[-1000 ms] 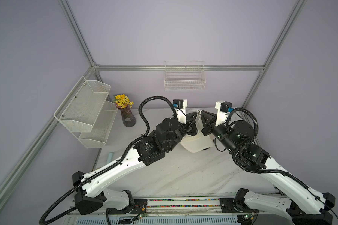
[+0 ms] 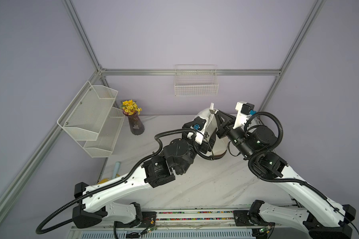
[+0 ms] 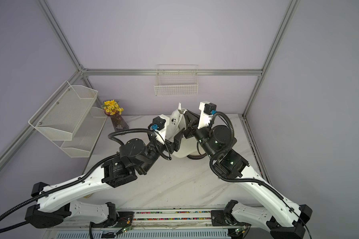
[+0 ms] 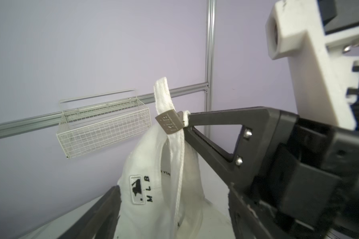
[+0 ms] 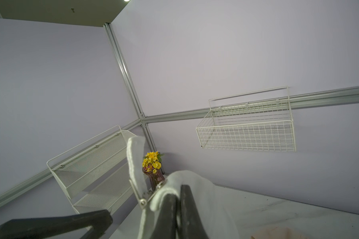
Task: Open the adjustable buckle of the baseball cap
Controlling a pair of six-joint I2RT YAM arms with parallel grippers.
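The white baseball cap hangs raised between my grippers, its strap end sticking up through a metal buckle. My right gripper is shut on a white strap loop just beside the buckle, which shows side-on in the right wrist view. My left gripper stands open below the buckle, its two fingers spread either side of the cap's body in the left wrist view, with the MLB logo facing it.
A vase with yellow flowers stands at back left. Wire baskets and mesh shelves hang on the walls. The front of the marble table is clear except for a pale blue and yellow object at the left, partly hidden by the left arm.
The right gripper has lifted the strap and cap higher since a second ago. The left gripper has moved down from the buckle and turned, with the left arm shifting toward the cap's lower part.
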